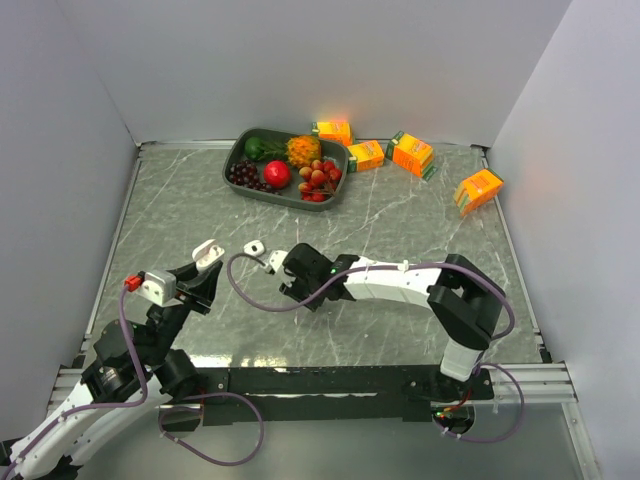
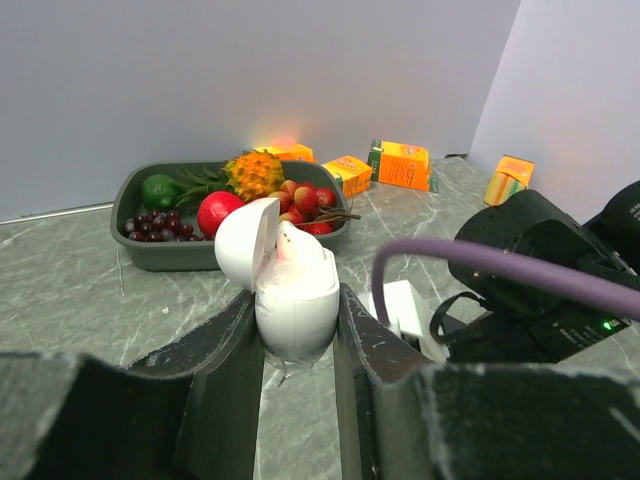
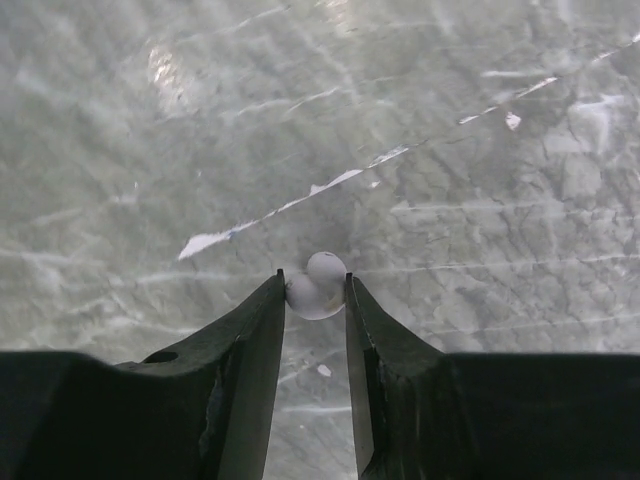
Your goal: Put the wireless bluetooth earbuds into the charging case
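Observation:
An open white charging case [image 2: 297, 310], lid upright, is held by my left gripper [image 1: 205, 270], shut on it at the left. In the right wrist view my right gripper hangs over the grey marble table, its fingertips at a small white earbud [image 3: 317, 292]; whether they are closed on it is unclear. In the top view the right arm reaches to the middle, and a small white piece [image 1: 255, 247] lies left of it, its identity hard to tell.
A dark tray of fruit [image 1: 229, 170] stands at the back, with several orange cartons [image 1: 410, 152] to its right. Walls bound the table at back and sides. The left part of the marble table [image 1: 160, 220] is clear; a purple cable loops over the right arm.

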